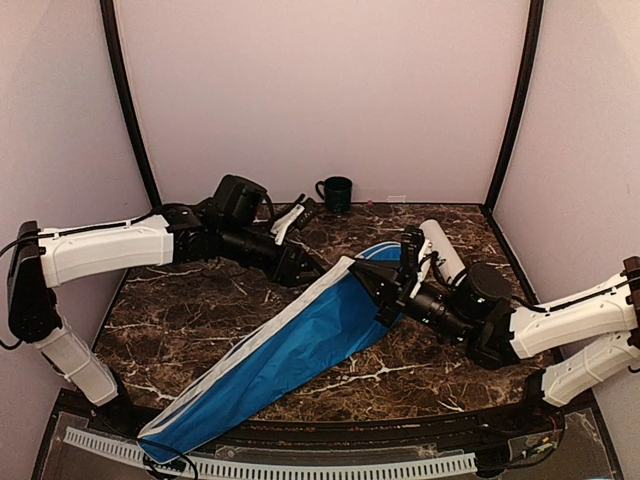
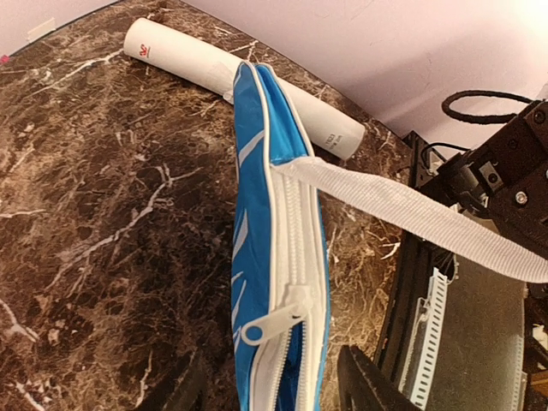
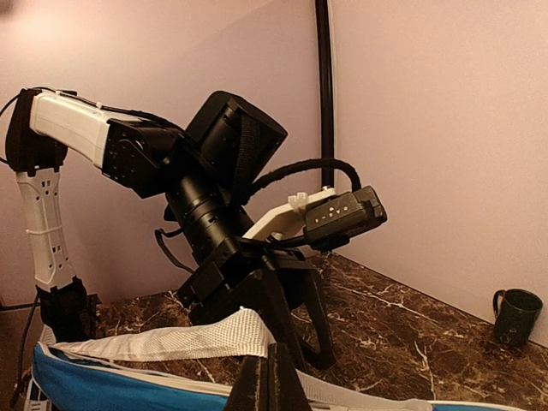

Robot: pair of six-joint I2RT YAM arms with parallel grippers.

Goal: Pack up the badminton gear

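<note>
A long blue bag (image 1: 285, 365) with a white zipper edge stretches from the table's front left to the middle right. My right gripper is shut on the bag's white strap (image 3: 184, 341), pulling it taut. In the left wrist view, the white zipper pull (image 2: 272, 324) shows on the bag's partly unzipped top edge, a dark blue gap showing below it. My left gripper is open, its fingers (image 2: 184, 387) to either side of the bag's near end in that view, with no grip on it. What the bag holds is hidden.
A white tube (image 2: 244, 86) lies on the table behind the bag, at the right. The dark green mug (image 1: 337, 194) stands by the back wall. The marble table (image 1: 190, 320) is bare left of the bag. Both arms' tips are close together.
</note>
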